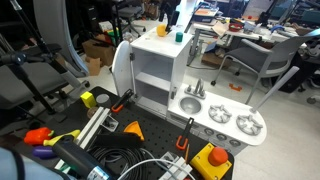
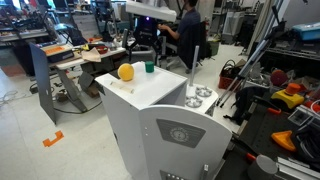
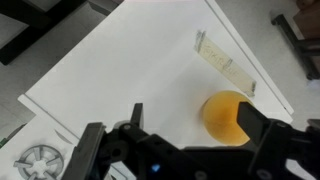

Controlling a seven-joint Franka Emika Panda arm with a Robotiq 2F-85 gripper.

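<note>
In the wrist view my gripper stands open, its two fingers spread wide with nothing between them. Below it, a round yellow object (image 3: 226, 118) rests on a white top, near the right finger and partly covered by it. That same yellow object (image 2: 125, 72) stands on the white cabinet (image 2: 122, 98) in exterior view 2, with a small green cup (image 2: 150, 66) beside it. From exterior view 1, the green cup (image 1: 179, 37) is to the right of the yellow object. The wrist view does not show the green cup.
The cabinet's door (image 2: 185, 145) hangs open, exposing empty shelves (image 1: 152, 80). A small sink (image 1: 191, 105) and stove burners (image 1: 248, 124) adjoin the cabinet. Tape (image 3: 225, 67) is stuck on its top, where much room is free. A chair (image 1: 262, 60) stands behind.
</note>
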